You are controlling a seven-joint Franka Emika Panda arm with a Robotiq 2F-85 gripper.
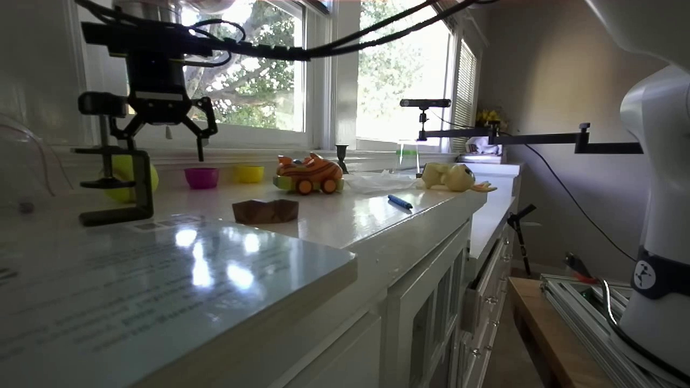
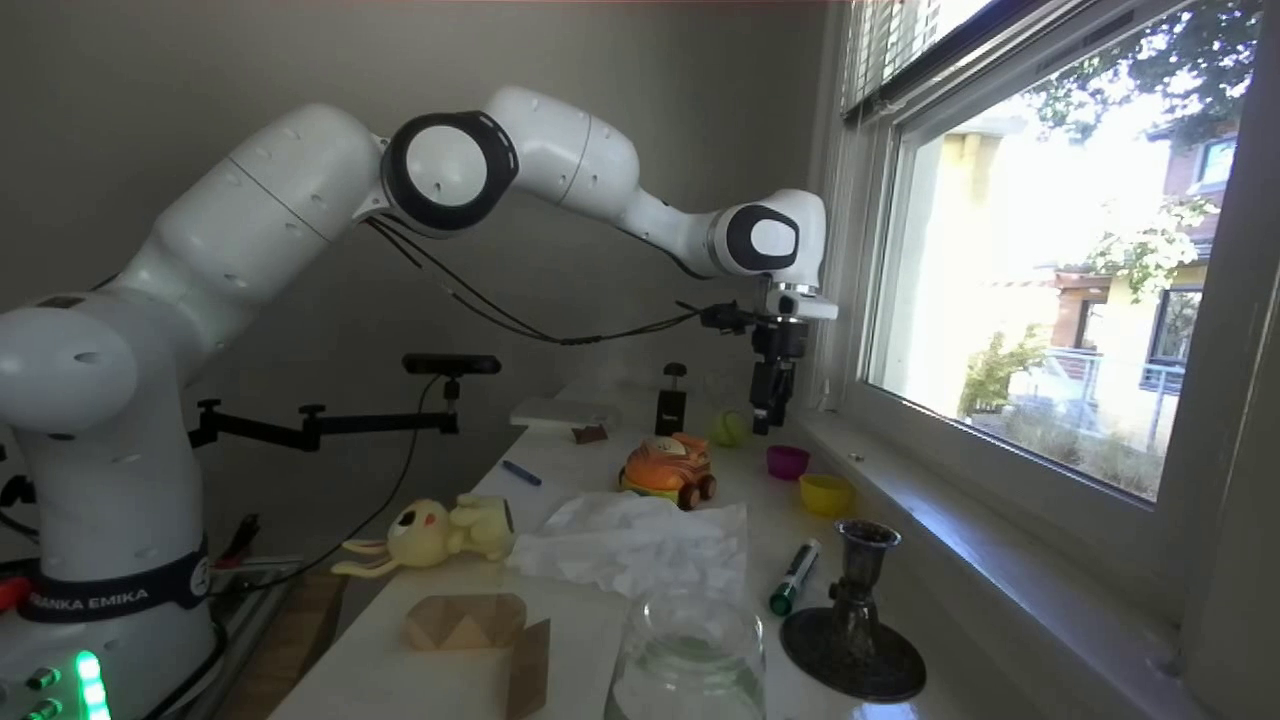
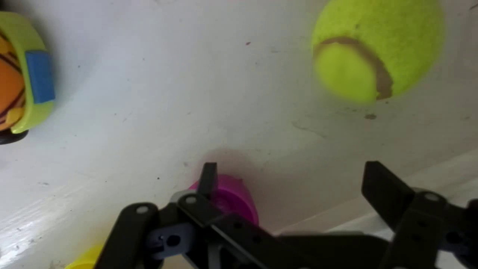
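My gripper stands open above the counter, with wide room and nothing held between its fingers. Under its left finger in the wrist view lies the magenta cup (image 3: 235,199), partly covered by that finger. A tennis ball (image 3: 381,49) rests on the counter at the upper right of that view. The yellow cup (image 3: 85,259) shows only as a sliver at the bottom left; exterior view 2 has it whole, beside the magenta cup (image 2: 787,461). An orange toy car (image 2: 668,469) stands to the left of both cups there.
Close to the ball, a black clamp (image 1: 143,187) rises from the counter. A window sill (image 2: 960,540) runs along the cups' side. Crumpled plastic (image 2: 636,540), a marker (image 2: 794,578), a candlestick (image 2: 854,612), a glass jar (image 2: 690,660) and a plush bunny (image 2: 450,534) occupy the nearer counter.
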